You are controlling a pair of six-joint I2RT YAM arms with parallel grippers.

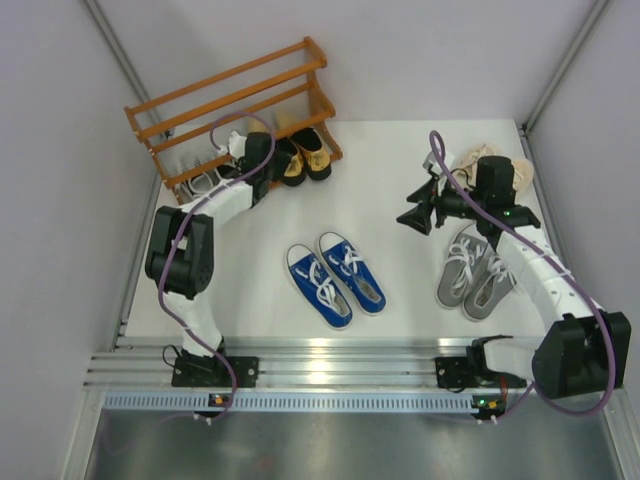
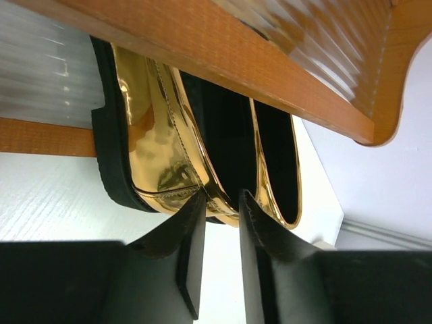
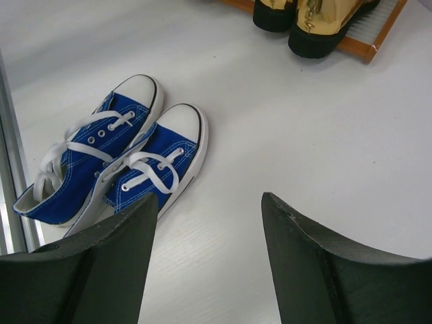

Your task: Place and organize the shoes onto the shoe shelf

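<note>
My left gripper is at the gold-and-black shoes (image 1: 310, 150) on the lower tier of the wooden shelf (image 1: 220, 85); in the left wrist view its fingertips sit close together at a gold rim, and whether they grip it is unclear. Grey shoes (image 1: 200, 182) sit on the shelf's left part. My right gripper (image 1: 420, 210) hangs open over the floor at the right, nothing between its fingers. A pair of blue sneakers (image 1: 312, 278) lies in the middle, also seen in the right wrist view.
Grey sneakers (image 1: 490, 290) lie at the right edge beside the right arm, with beige shoes (image 1: 515, 170) behind. The white floor between shelf and right gripper is clear.
</note>
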